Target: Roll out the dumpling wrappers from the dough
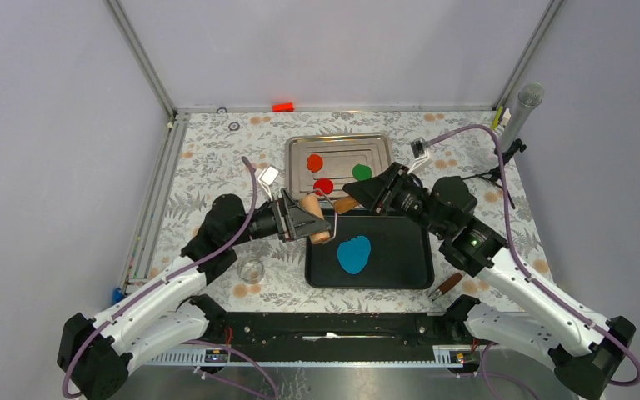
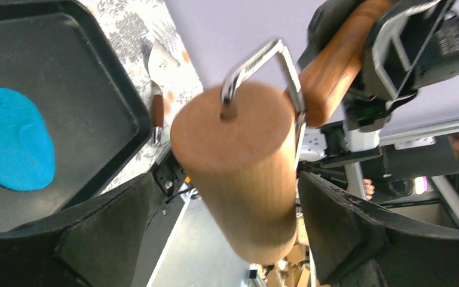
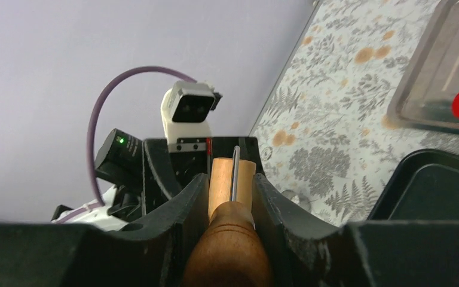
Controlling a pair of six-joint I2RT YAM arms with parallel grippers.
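Note:
A wooden roller on a metal frame is held in the air over the black tray's left part. My right gripper is shut on its handle. My left gripper is round the roller drum, its fingers part open on either side; whether they touch it I cannot tell. A flattened blue dough piece lies in the black tray.
A steel tray behind holds red and green discs. An open metal ring cutter is at left, a scraper at right, a stand with a grey cylinder at back right.

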